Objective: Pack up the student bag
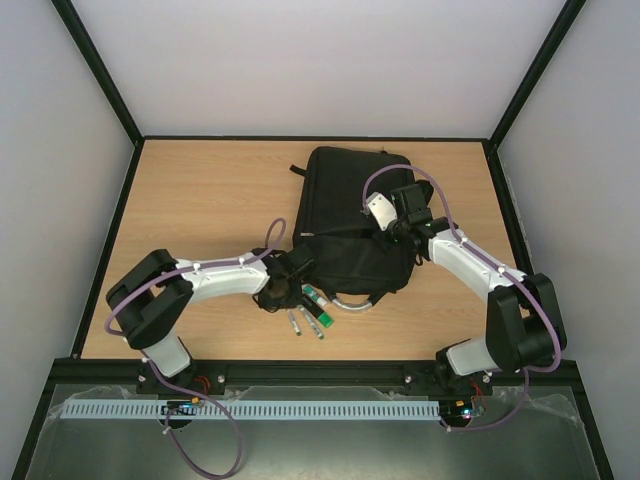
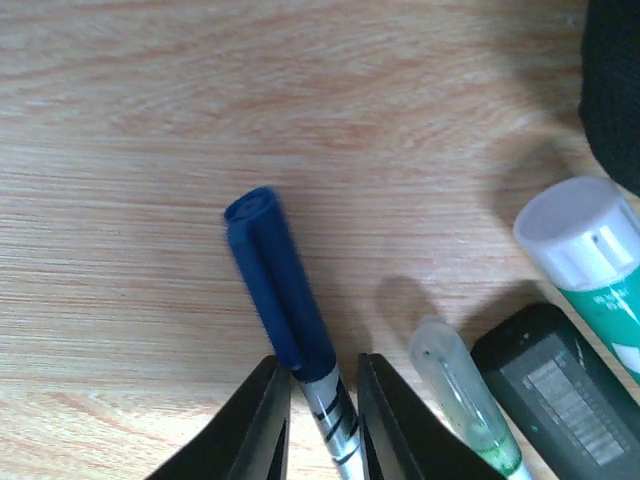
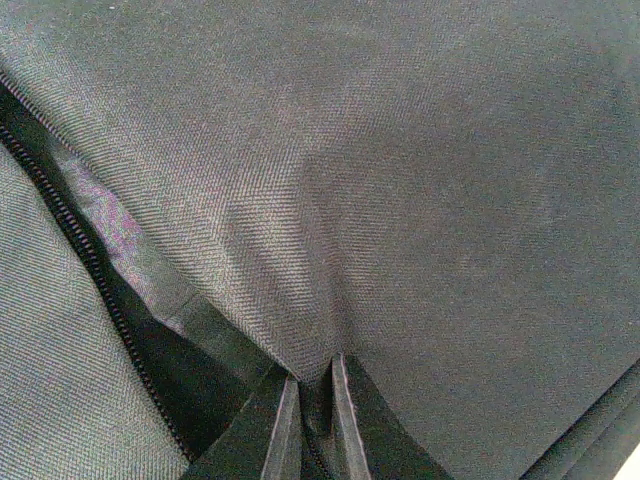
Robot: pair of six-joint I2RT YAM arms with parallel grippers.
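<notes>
The black student bag [image 1: 345, 190] lies open on the table. Its front panel is held back by my right gripper [image 1: 385, 232], whose fingers are shut on a fold of grey-black cloth [image 3: 300, 270] in the right wrist view. My left gripper is low over the wood, fingers part open. A pen with a dark blue cap [image 2: 280, 285] lies between its fingertips, with gaps showing beside it. To its right are a clear pen with a green end [image 2: 460, 385], a black marker-like item with a grey label [image 2: 570, 400], and a white-capped green tube [image 2: 590, 240].
A grey-padded bag handle [image 1: 352, 304] curves just right of the stationery. Bare wood [image 1: 200, 205] extends over the left side of the table. The bag's zip [image 3: 85, 250] runs along the opening.
</notes>
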